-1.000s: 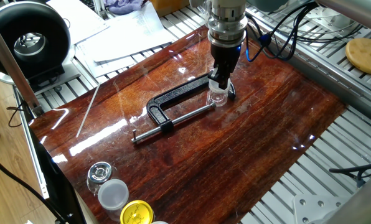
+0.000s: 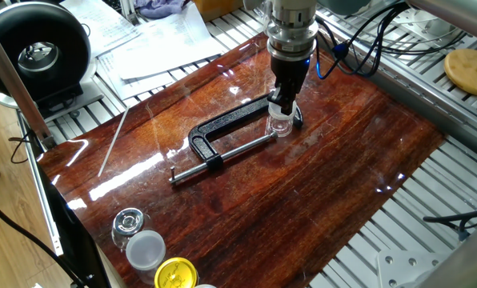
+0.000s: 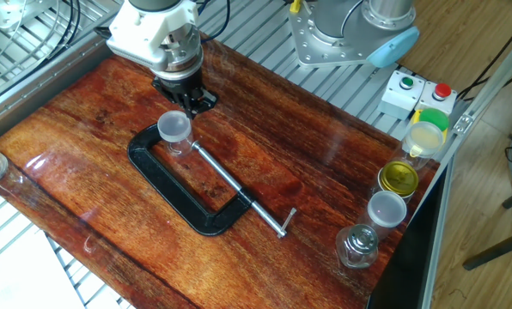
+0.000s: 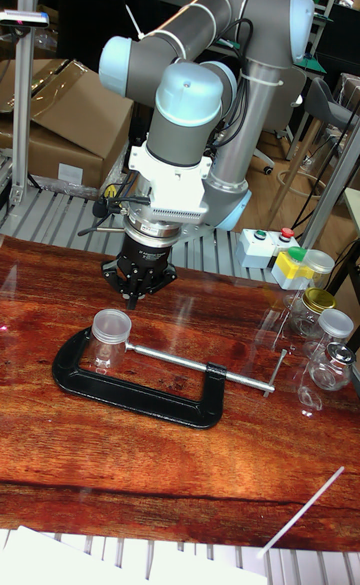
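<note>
A black C-clamp (image 3: 174, 196) with a silver screw rod (image 3: 230, 176) lies flat on the brown wooden board. At its mouth, between the rod's tip and the end of the frame, stands a small clear jar with a whitish lid (image 3: 175, 126), upright. Whether the clamp grips the jar cannot be told. My gripper (image 4: 132, 300) points down just behind and above the jar in exterior view 3. Its fingertips appear together, with nothing seen between them. In exterior view 1 the gripper (image 2: 285, 106) overlaps the jar's lid and hides part of it.
Along one board edge stand several jars: a silver-lidded one (image 3: 358, 241), a white-lidded one (image 3: 387, 209), a gold-lidded one (image 3: 399, 178) and another pale-topped one (image 3: 423, 139). Button boxes (image 4: 256, 248) sit beyond them. A thin white stick (image 2: 113, 142) lies near the board's edge. Much of the board is bare.
</note>
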